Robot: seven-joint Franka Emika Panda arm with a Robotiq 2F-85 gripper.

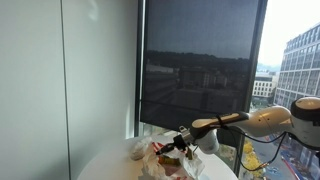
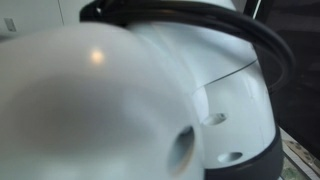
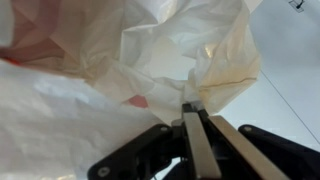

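Observation:
A thin, crinkled white plastic bag [image 3: 225,60] with faint red patches fills most of the wrist view. My gripper is shut on a fold of it at the lower middle, and the film fans out from the fingertips. In exterior view 1 the bag [image 1: 156,168] lies spread on the round white table, with red showing on it. My gripper [image 1: 167,148] reaches over it from the right. Some greenish-brown stuff shows at the bag, too small to make out. Exterior view 2 shows only the arm's white body.
A second pale, crumpled bag-like thing [image 1: 137,150] stands at the back left of the white table [image 1: 95,168]. The table's left part is otherwise bare. Behind it are a dark window screen [image 1: 198,70] and a window on the right.

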